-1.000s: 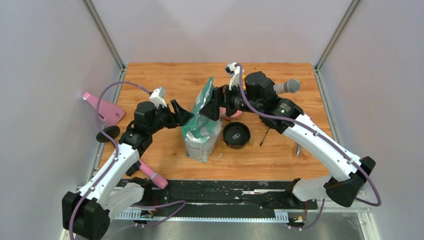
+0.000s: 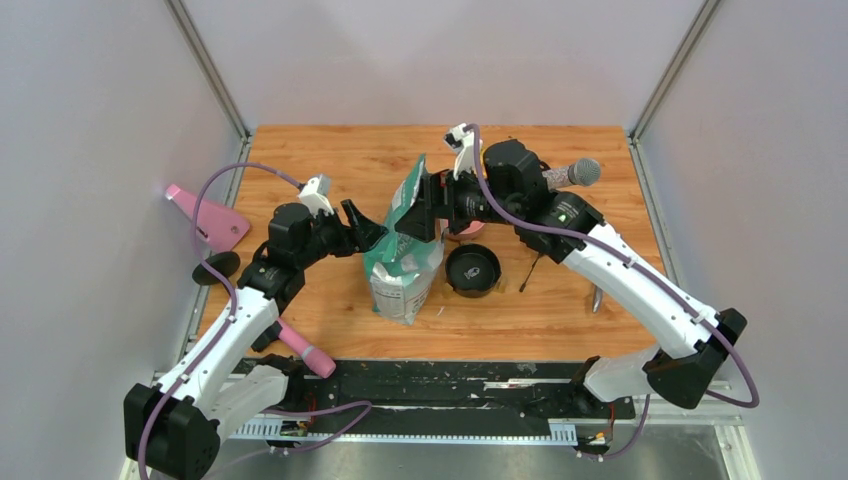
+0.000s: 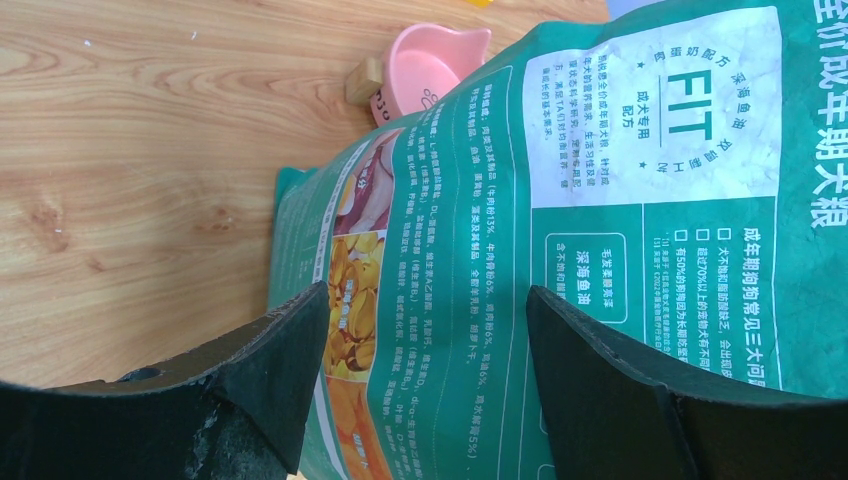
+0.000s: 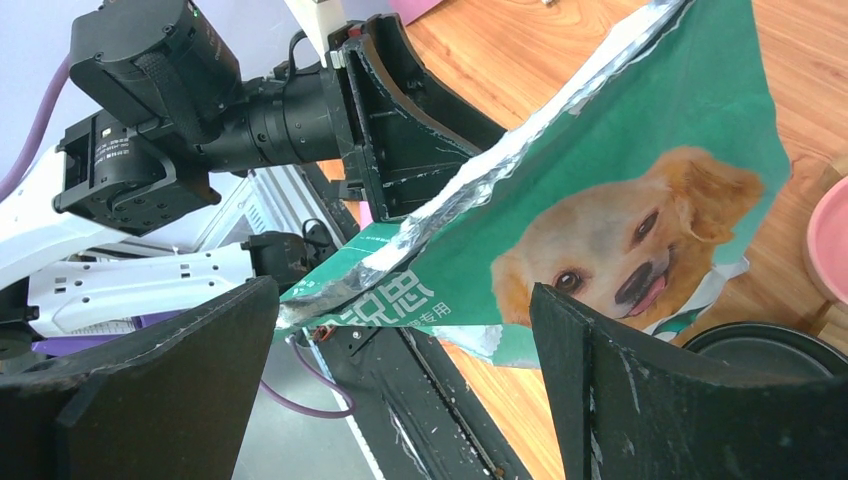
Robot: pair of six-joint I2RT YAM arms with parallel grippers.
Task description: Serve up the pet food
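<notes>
A green pet food bag point(image 2: 405, 265) stands upright on the table between my two grippers, its top edge rising between them. From the left, my left gripper point(image 2: 376, 228) faces the bag, fingers spread; its wrist view shows the printed back of the bag point(image 3: 440, 250) beyond the fingertips. My right gripper point(image 2: 412, 208) is at the bag's upper right side, also open. In the right wrist view the bag's silvery top edge point(image 4: 470, 190) and dog picture show beyond the spread fingers. A black bowl point(image 2: 472, 270) sits right of the bag, with a pink bowl point(image 2: 467, 230) behind it, partly hidden.
A microphone point(image 2: 574, 174) lies at the back right, partly behind the right arm. Pink items point(image 2: 212, 220) lie at the left edge, and a pink cylinder point(image 2: 308, 350) at the front left. The front right of the table is mostly clear.
My right gripper has shifted slightly left toward the bag's upper edge over the last second. The left arm, the bag and the bowls look unmoved.
</notes>
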